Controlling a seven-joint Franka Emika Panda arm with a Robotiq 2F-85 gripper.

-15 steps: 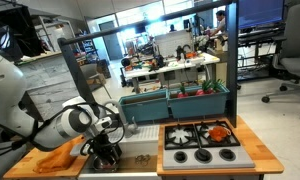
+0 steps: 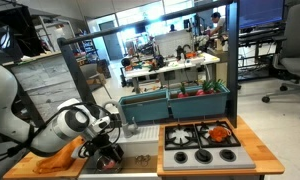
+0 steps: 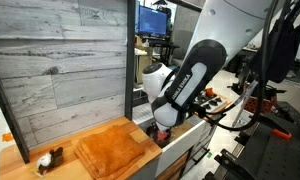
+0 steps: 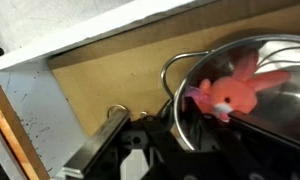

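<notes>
A shiny metal pot (image 4: 282, 92) with a looped wire handle (image 4: 174, 70) lies at the right of the wrist view. Inside it rests a pink and red soft-looking object (image 4: 230, 92). My gripper is at the pot's near rim, which runs between its dark fingers; it appears shut on that rim. In exterior view 1 the gripper (image 2: 108, 158) is low in the sink-like recess left of the stove, and the arm hides much of the pot. From the other side, the gripper (image 3: 158, 133) also reaches down into this recess.
Right of the recess stands a stove (image 2: 202, 146) with an orange-red item (image 2: 220, 133) on a burner. An orange cloth (image 3: 108, 148) lies on the wooden counter, with a small dark and yellow object (image 3: 50, 158) beyond it. A blue rack (image 2: 197, 104) runs along the back.
The hand end of the arm has shifted only slightly within the recess. The stove, cloth and rack look unmoved.
</notes>
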